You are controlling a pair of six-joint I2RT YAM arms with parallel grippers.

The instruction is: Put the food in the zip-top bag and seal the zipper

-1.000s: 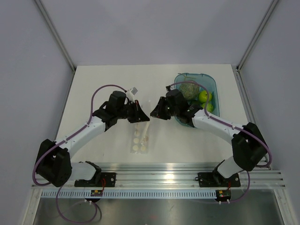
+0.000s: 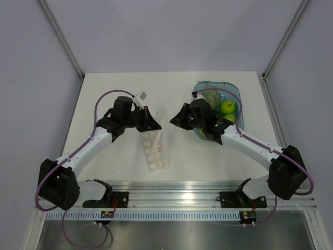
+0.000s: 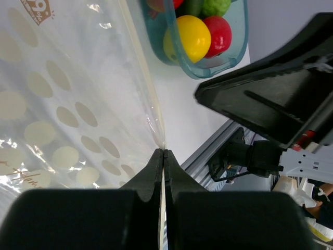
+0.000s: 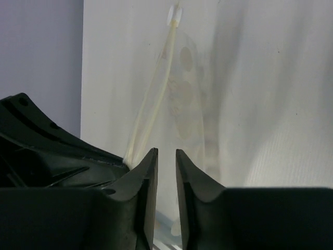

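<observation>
The clear zip top bag (image 2: 153, 151) with printed dots lies on the white table below my left gripper (image 2: 155, 125). In the left wrist view my left gripper is shut on the pale edge strip of the bag (image 3: 78, 130). My right gripper (image 2: 174, 121) is just right of the bag's top; in the right wrist view its fingertips (image 4: 167, 155) stand part open over the bag (image 4: 184, 94), with nothing seen held between them.
A teal container (image 3: 171, 31) of food, with a yellow item (image 3: 192, 39), red and green items, stands at the back right. The table's front and left parts are clear.
My right gripper has moved right, away from the left one. My left gripper has shifted slightly left with the bag's edge.
</observation>
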